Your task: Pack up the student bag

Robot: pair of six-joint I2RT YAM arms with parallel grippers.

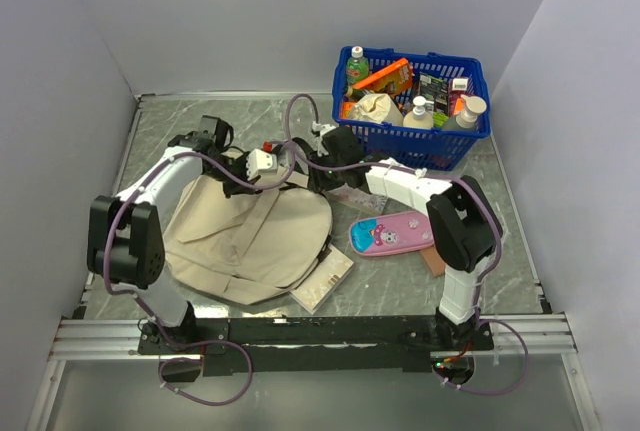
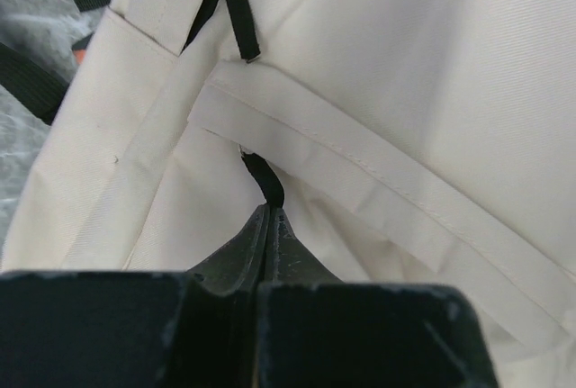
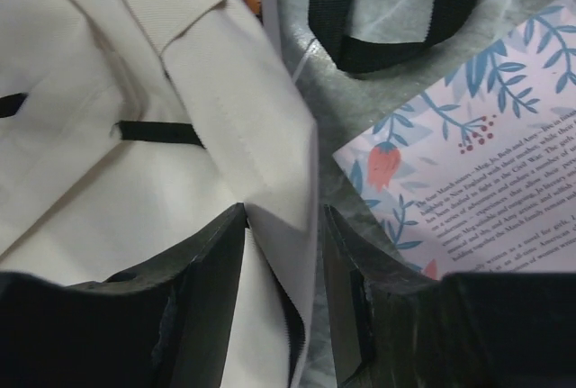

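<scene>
The cream bag (image 1: 245, 236) lies flat on the left half of the table. My left gripper is shut on a black zipper pull (image 2: 264, 178), which runs up from its fingertips to the bag's fabric. At the bag's upper right edge, my right gripper stands part open. A folded cream edge (image 3: 270, 149) of the bag passes between its fingers without visibly being gripped. To the right are a pink pencil case (image 1: 403, 233), a floral printed book (image 3: 486, 149) and a brown notebook (image 1: 433, 260). A pale book (image 1: 323, 279) lies against the bag's lower right side.
A blue basket (image 1: 408, 145) full of bottles and boxes stands at the back right, close behind the right arm. A black strap (image 3: 387, 53) loops beside the bag's edge. Bare table (image 1: 400, 291) shows at the front right.
</scene>
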